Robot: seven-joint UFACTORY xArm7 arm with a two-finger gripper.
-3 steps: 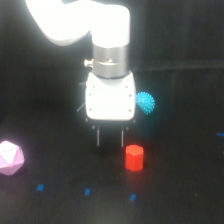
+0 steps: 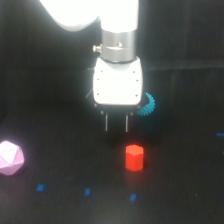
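Observation:
My gripper (image 2: pixel 117 124) hangs below the white hand near the middle of the camera view. Its two thin fingers stand apart, with nothing seen between them. A small red block (image 2: pixel 134 157), six-sided in outline, rests on the dark surface, lower in the picture and slightly right of the fingers. At the left edge lies a pink faceted ball (image 2: pixel 10 158). Behind the hand, to its right, a teal spiky ball (image 2: pixel 148 105) shows only in part, since the hand covers its left side.
Small blue marks dot the dark surface: one at the lower left (image 2: pixel 40 187), another left of centre (image 2: pixel 87 191), a third below the red block (image 2: pixel 133 197). A blue mark (image 2: pixel 220 134) is at the right edge. Much of the surface looks clear.
My hand and gripper have shifted up in the picture and a little to the right, away from the red block, now covering part of the teal ball. The objects have not moved.

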